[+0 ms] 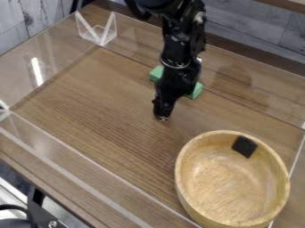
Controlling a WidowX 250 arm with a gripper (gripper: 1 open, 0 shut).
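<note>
The black robot arm reaches down from the top, its gripper (165, 109) low over the wooden table, shut, with nothing clear between its fingers. Just behind it a green object (191, 86) lies on the table, partly hidden by the arm. A large tan bowl (229, 198) stands at the front right, with a black rectangle (244, 147) at its inner rim.
The middle of the wooden table (89, 125) is clear. Clear plastic pieces stand near the back left and left edges. A wall runs along the back right.
</note>
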